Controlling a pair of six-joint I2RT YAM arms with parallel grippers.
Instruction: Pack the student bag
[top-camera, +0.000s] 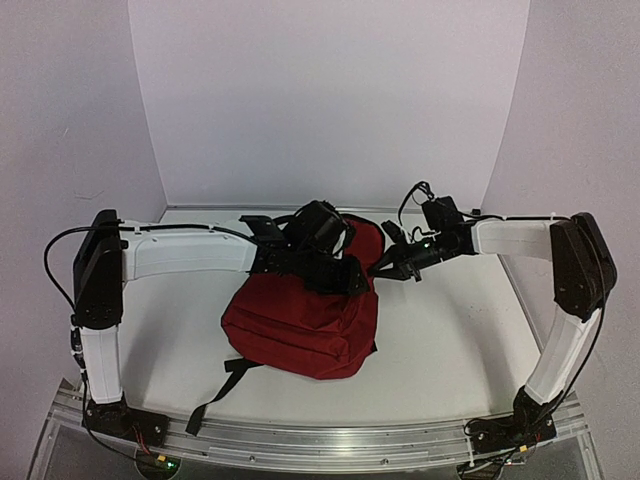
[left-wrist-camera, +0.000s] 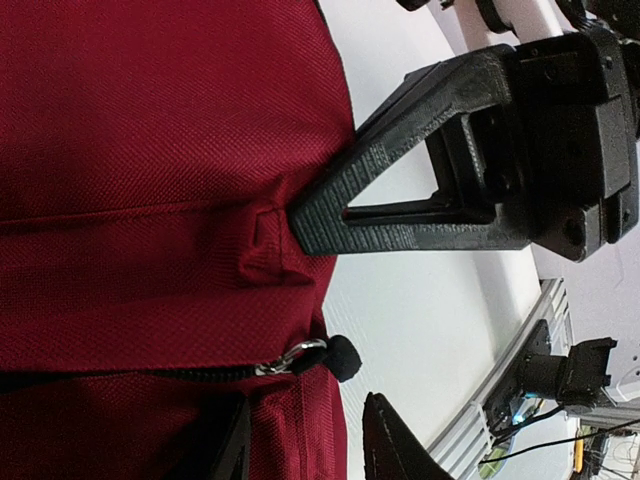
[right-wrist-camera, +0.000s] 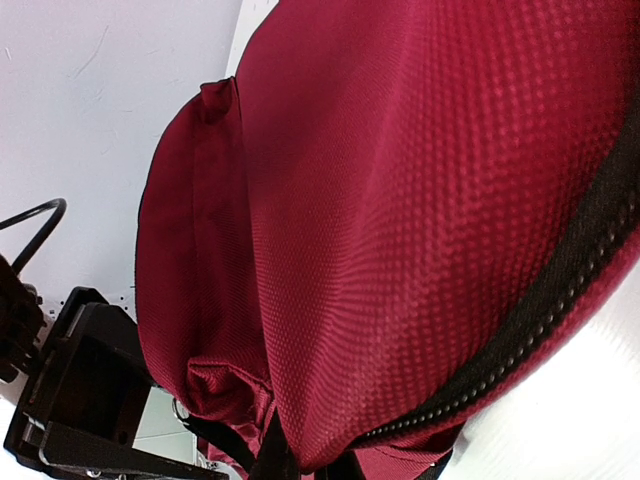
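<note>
The red student bag (top-camera: 300, 320) lies on the white table, its top flap (top-camera: 364, 242) at the back. Over the bag's right part is my left gripper (top-camera: 356, 280). In the left wrist view the two fingertips of the left gripper stand apart, open. A zipper pull (left-wrist-camera: 343, 357) with a black knob lies just ahead of them, near the end of a dark zipper (left-wrist-camera: 215, 374). My right gripper (top-camera: 374, 270) is shut on the bag's edge fabric; in the right wrist view the cloth (right-wrist-camera: 310, 440) runs down between its fingers.
A black strap (top-camera: 215, 394) trails from the bag toward the front metal rail (top-camera: 300, 435). The two grippers are close together at the bag's right side. Bare table (top-camera: 450, 350) lies to the right.
</note>
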